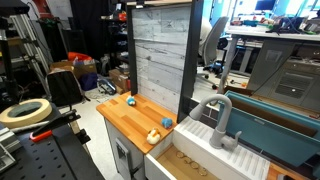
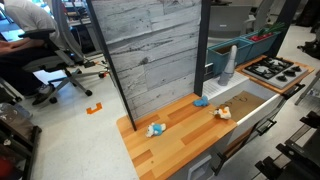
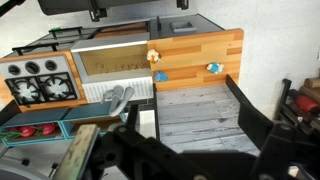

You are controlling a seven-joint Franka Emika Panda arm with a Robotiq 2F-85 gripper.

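At the bottom edge of the wrist view my gripper stands open, its dark fingers apart with nothing between them. Three small objects lie on the wooden counter: a yellow-and-white one near the front edge, a blue one by the back, and a blue-and-white one toward the far end. The same three show in exterior view 1, apart from one another. Neither exterior view shows the gripper clearly. In the wrist view the counter lies beyond the fingers, and no object touches them.
A grey faucet stands beside the counter, near a white open drawer with a wooden bottom. A stove lies beyond it. Behind the counter rises a grey plank wall with dark posts. Blue bins stand along the back.
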